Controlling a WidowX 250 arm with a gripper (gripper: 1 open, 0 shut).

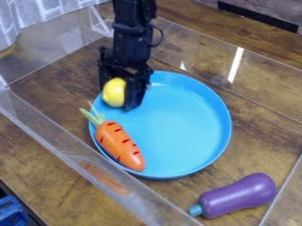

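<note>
My black gripper (125, 78) reaches down from the top of the camera view to the left rim of a blue plate (179, 124). Its fingers surround a yellow object (115, 91); whether they grip it firmly is hard to tell. An orange toy carrot (119, 146) with a green top lies on the plate's lower left part.
A purple toy eggplant (234, 196) lies at the bottom right, outside the plate. Clear plastic walls run along the left and lower edges. The wooden surface (242, 66) at the upper right is bare.
</note>
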